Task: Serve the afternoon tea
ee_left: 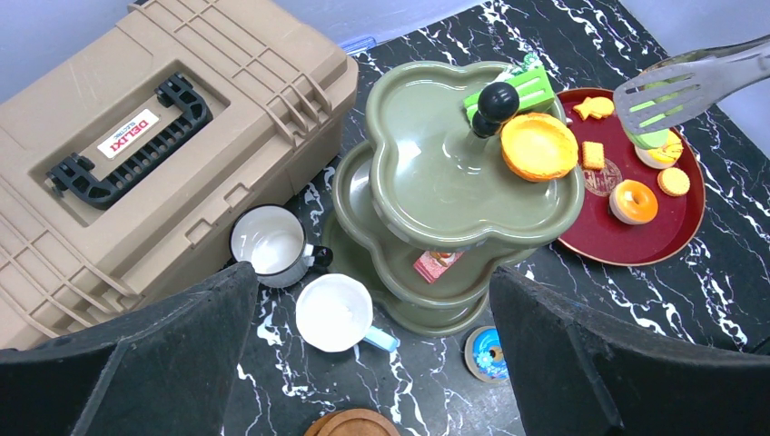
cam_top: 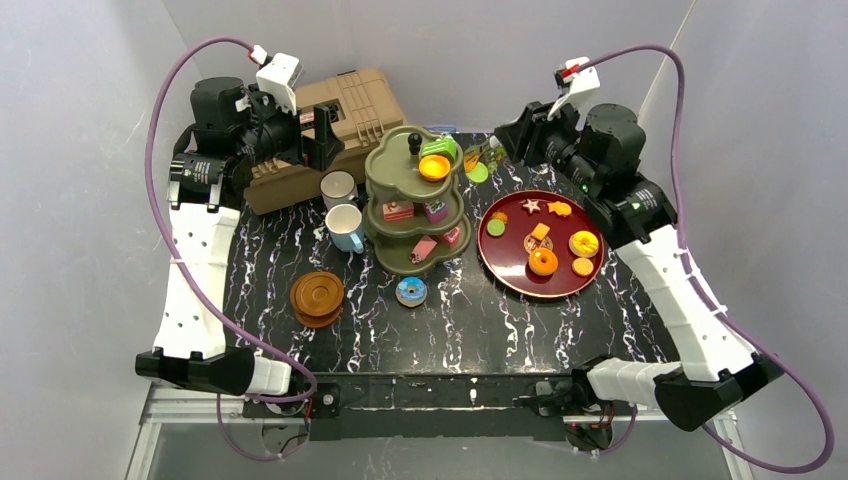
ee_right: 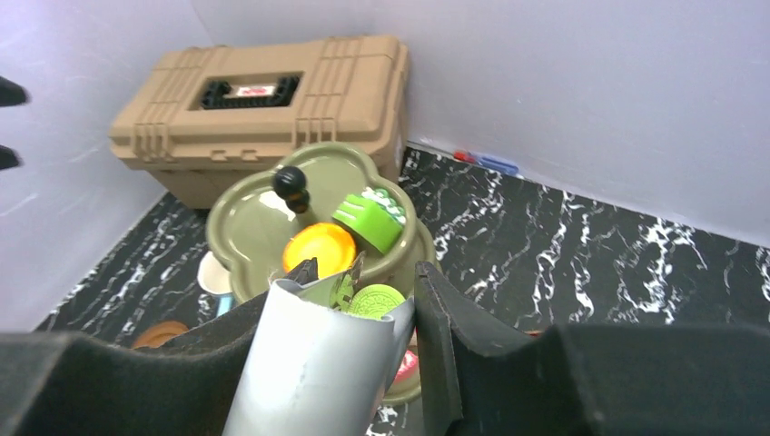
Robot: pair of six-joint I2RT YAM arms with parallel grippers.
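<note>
A three-tier green stand (cam_top: 395, 175) holds a green cake (cam_top: 436, 147) and yellow tart (cam_top: 433, 167) on top, pink and purple pieces below. My left gripper (cam_top: 313, 140) is open above the tan case. My right gripper (cam_top: 510, 142) is raised right of the stand, shut on metal tongs (ee_left: 683, 84). The tongs hold a green biscuit (ee_right: 374, 302) just right of the top tier. The red plate (cam_top: 530, 282) carries assorted pastries, including an orange donut (cam_top: 543, 261).
Two mugs (cam_top: 345, 228) stand left of the stand, wooden coasters (cam_top: 317, 294) front left, a blue donut (cam_top: 411, 291) front centre. The tan case (cam_top: 360, 100) occupies the back left. The front centre-right is clear.
</note>
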